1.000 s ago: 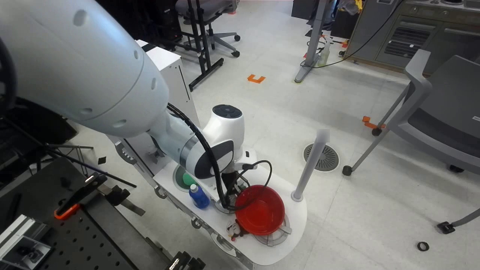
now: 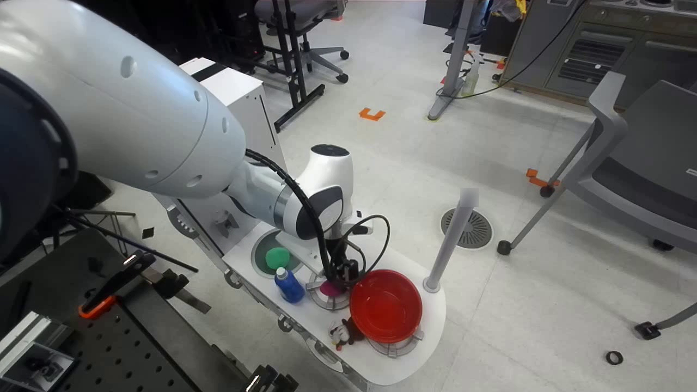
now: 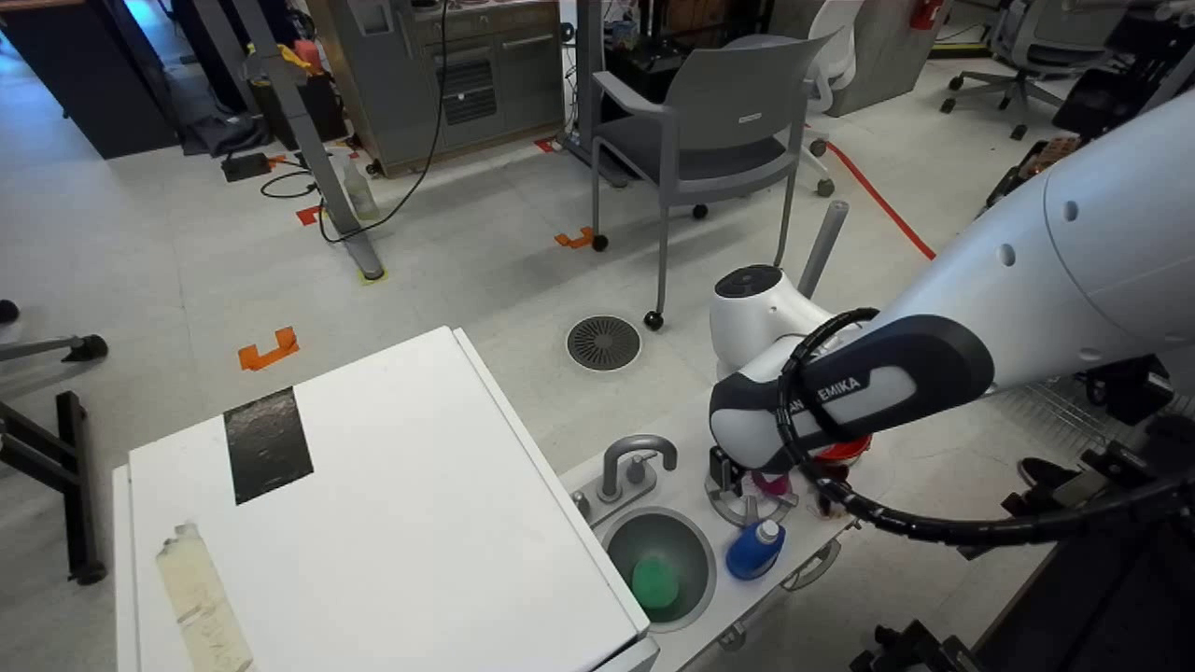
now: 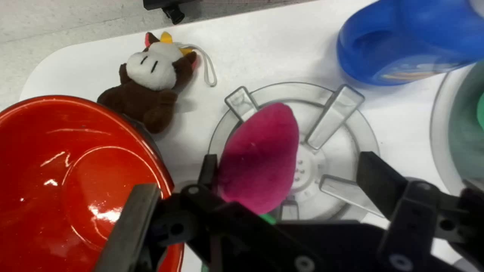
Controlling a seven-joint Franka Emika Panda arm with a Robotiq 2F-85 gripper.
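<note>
Below my gripper, a magenta plush-looking object (image 4: 261, 156) rests on the left part of a clear burner ring (image 4: 372, 140). My fingers are apart: the left one is close beside the magenta object, perhaps touching it, while a wide gap separates the right one from it. The shiny red bowl (image 4: 104, 181) is left of the gripper in the wrist view, and appears empty. In exterior view 1 the bowl (image 2: 385, 306) sits on the far burner, with my gripper (image 2: 340, 277) beside it. The object's lower end is hidden behind the gripper.
A brown cow plush (image 4: 149, 86) lies against the bowl. The blue bottle (image 4: 408, 40) stands near the sink (image 2: 258, 255), which holds a green item (image 2: 277, 257). A grey post (image 2: 451, 242) rises at the counter's edge.
The red bowl has shifted slightly right in exterior view 1. My arm has shifted a little, and the magenta object now shows beneath the gripper.
</note>
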